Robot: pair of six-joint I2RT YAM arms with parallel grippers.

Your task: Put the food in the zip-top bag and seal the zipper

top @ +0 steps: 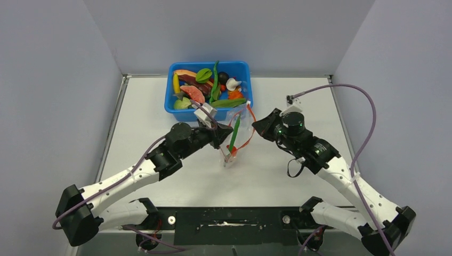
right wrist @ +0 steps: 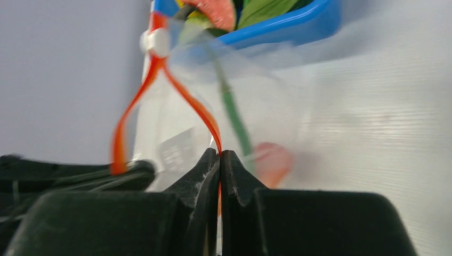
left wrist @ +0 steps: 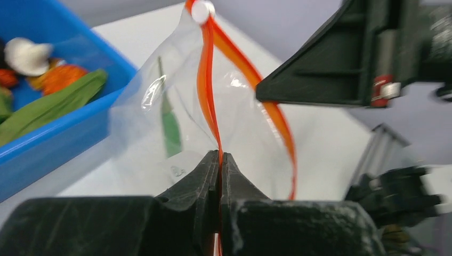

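The clear zip top bag [top: 241, 114] stands between my two grippers, its orange zipper edges spread apart into an open mouth. A long green food piece [top: 235, 133] and a red-orange food piece [right wrist: 273, 161] are inside it. My left gripper is shut on one orange edge, which runs down between its fingertips. On the opposite edge, my right gripper is shut too, with the orange strip pinched between its tips. The white zipper slider [left wrist: 202, 10] sits at the far end of the mouth, where both edges meet.
Behind the bag, very close to it, is a blue bin [top: 169, 88] full of toy food, including a yellow piece [top: 176, 84] and a white garlic-like piece [top: 233, 84]. The white table [top: 144, 149] is bare on both sides.
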